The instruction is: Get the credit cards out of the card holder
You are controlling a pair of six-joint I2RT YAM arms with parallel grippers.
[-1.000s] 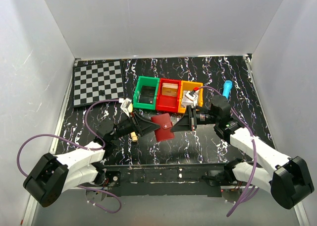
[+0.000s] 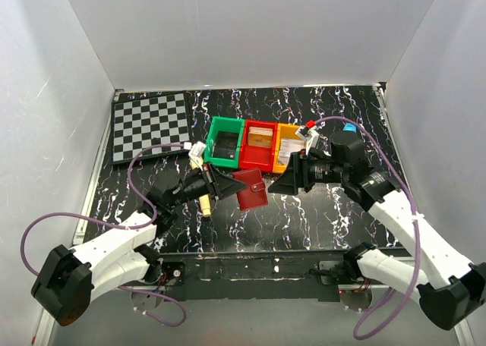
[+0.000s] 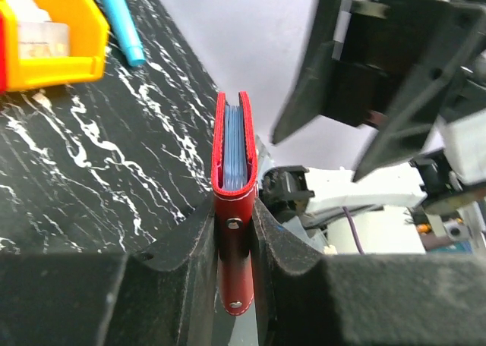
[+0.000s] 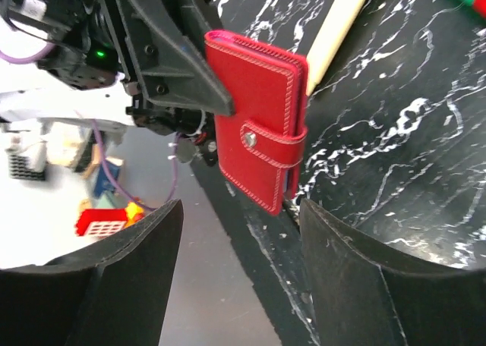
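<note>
The red card holder [image 2: 251, 190] hangs above the table, with my left gripper shut on it. In the left wrist view its top edge faces the camera, and blue layered edges [image 3: 235, 149] show between the red covers. A strap with a snap [image 4: 249, 139] crosses its edge in the right wrist view and looks closed. My right gripper stands open, its fingers spread apart and nothing between them. In the top view it is just right of the holder, with a gap between. The cards' faces are hidden.
Green [image 2: 224, 141], red [image 2: 258, 160] and yellow [image 2: 285, 145] bins stand behind the arms. A checkered board [image 2: 150, 126] lies at the back left. One pale stick [image 2: 205, 206] rests below my left arm, and a blue object [image 3: 121, 27] lies beside the yellow bin.
My right gripper has opened, turned and drawn back from the holder's right edge, and its arm has swung up. The holder has shifted slightly in the left gripper's grasp area, tilting a little.
</note>
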